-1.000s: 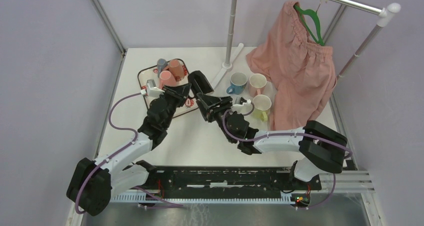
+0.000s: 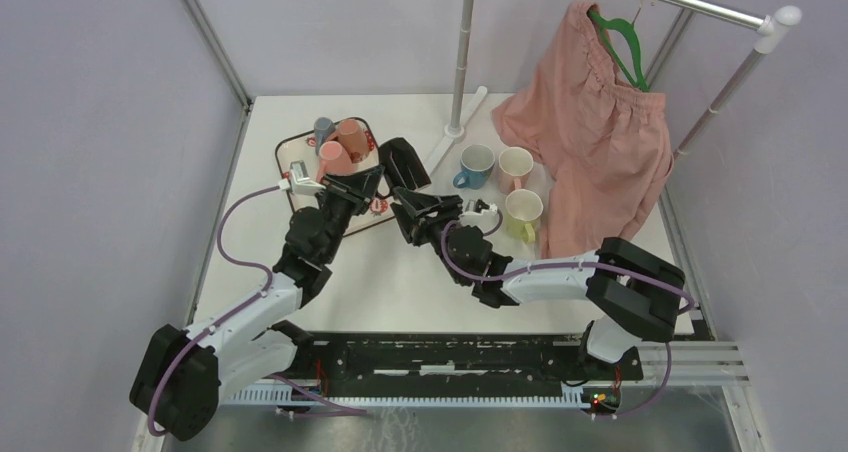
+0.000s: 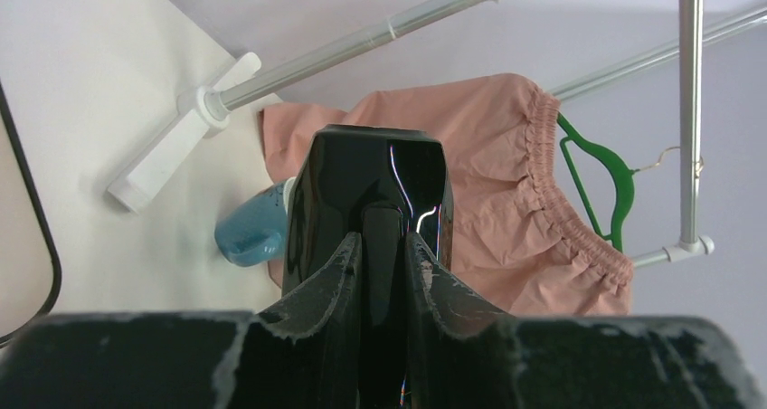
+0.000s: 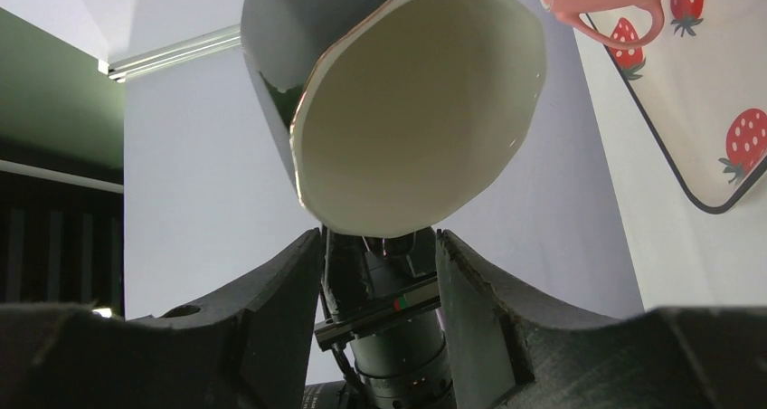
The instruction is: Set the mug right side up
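A black mug (image 2: pixel 405 162) is held up between the grippers, tilted on its side. In the left wrist view my left gripper has its fingers close around the dark mug (image 3: pixel 366 165) at what looks like its handle; how far they are shut is hard to tell. In the right wrist view the mug's pale inside (image 4: pixel 416 110) faces my right gripper, which stands open just beside the rim.
A strawberry tray (image 2: pixel 300 147) with several pink and grey mugs lies at the back left. Blue, pink and yellow mugs (image 2: pixel 523 212) stand to the right, beside a rack (image 2: pixel 740 17) with pink cloth (image 2: pixel 590 142).
The black mug has shifted and turned slightly between the grippers. Both arms have moved only a little.
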